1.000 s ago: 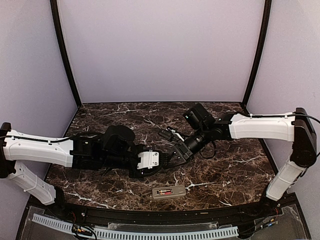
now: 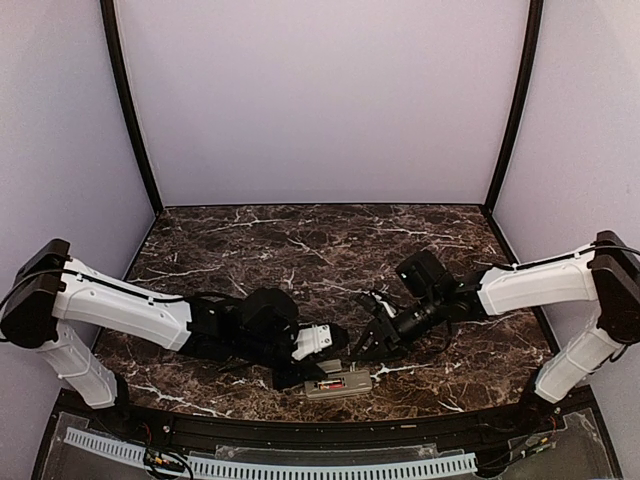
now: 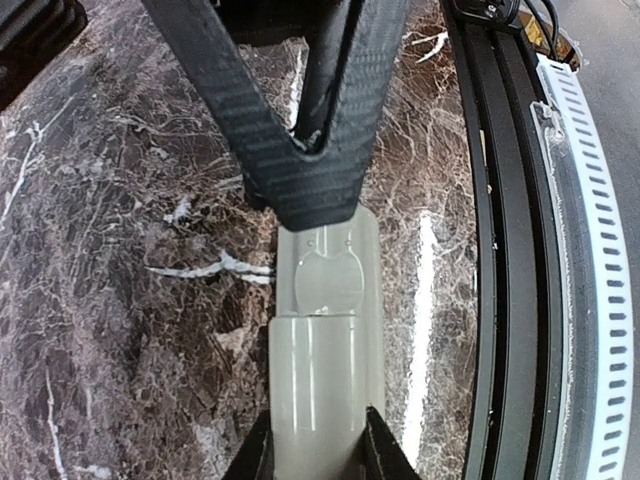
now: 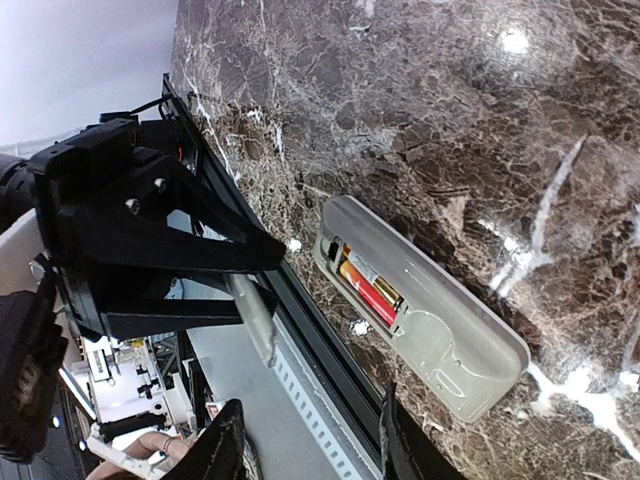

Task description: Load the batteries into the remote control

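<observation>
The grey remote control lies near the table's front edge. In the right wrist view, the remote has its battery compartment uncovered, holding a red-and-gold battery and a darker, gold-ended battery side by side. My left gripper is shut on the grey battery cover, held above the remote. From the side, the cover hangs apart from the compartment. My right gripper is open, nothing between its fingertips, above the remote.
The black rail and white slotted strip run along the front edge. Bare marbled table stretches behind both arms. In the left wrist view, the right gripper's dark fingers stand close over the remote's far end.
Both grippers have come down and toward the front edge, from above and behind the remote to close over it. They have moved apart from each other. The remote has stayed in place.
</observation>
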